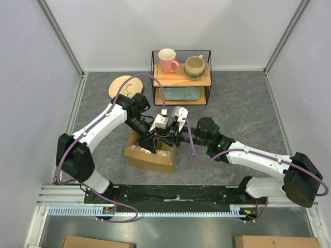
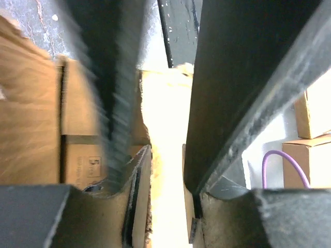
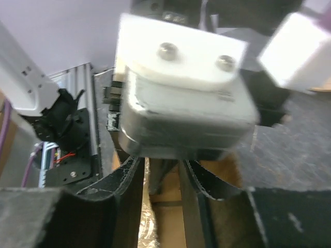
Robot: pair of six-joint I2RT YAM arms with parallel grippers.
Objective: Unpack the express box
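Note:
A cardboard box with torn tape sits near the front-centre of the table, its top hidden under both grippers in the top view. My left gripper and right gripper crowd together over it, close or touching. In the left wrist view, box flaps and a pale torn edge show below the left fingers; the right gripper's dark parts fill the upper view. In the right wrist view, the left gripper's housing covers much of the box. Whether either gripper holds a flap is unclear.
A shelf rack with two mugs stands at the back, a round board to its left. Clear table lies to the right behind the right arm. More boxes lie beyond the front edge.

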